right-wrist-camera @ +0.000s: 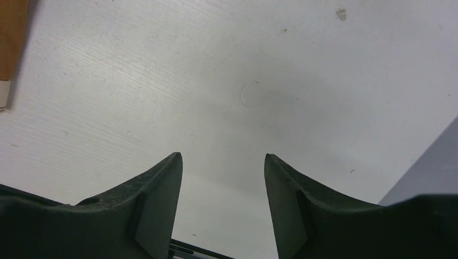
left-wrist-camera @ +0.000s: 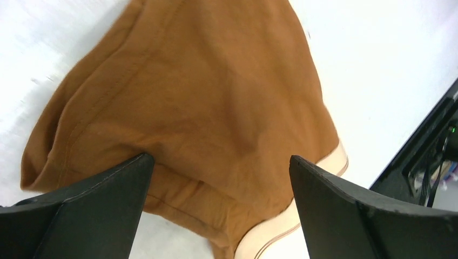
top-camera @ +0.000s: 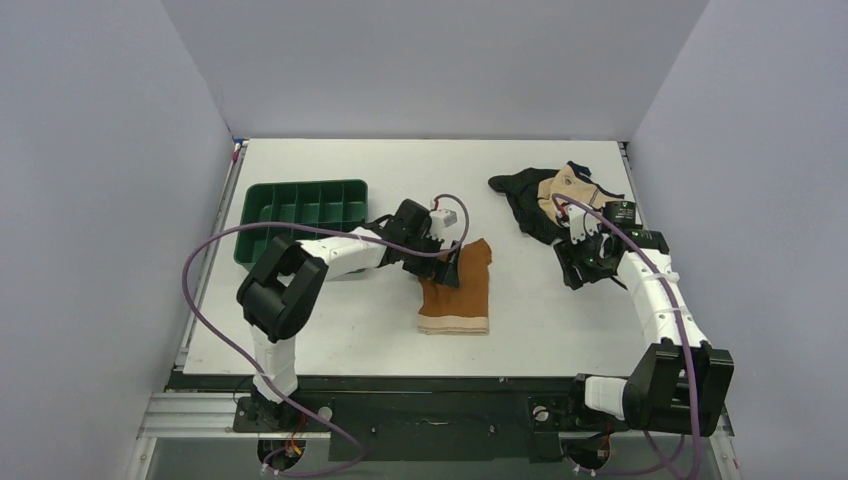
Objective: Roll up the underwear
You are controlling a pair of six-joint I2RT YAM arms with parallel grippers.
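Note:
Folded brown underwear point(top-camera: 463, 297) with a beige waistband point(top-camera: 452, 325) lies flat near the table's middle, its waistband toward the front edge. My left gripper point(top-camera: 450, 275) is over its upper left part and hides some of it. In the left wrist view the brown cloth point(left-wrist-camera: 216, 97) fills the space beyond the open black fingers point(left-wrist-camera: 102, 208), slightly wrinkled between them. To the right, clear of the underwear, my right gripper point(top-camera: 572, 272) stands open above bare table. Only an edge of the brown cloth point(right-wrist-camera: 9, 43) shows in the right wrist view, at the upper left.
A green divided box point(top-camera: 305, 205) stands at the back left, partly behind the left arm. Dark and beige clothes point(top-camera: 560, 190) lie piled at the back right. The front of the white table point(top-camera: 350, 340) is clear.

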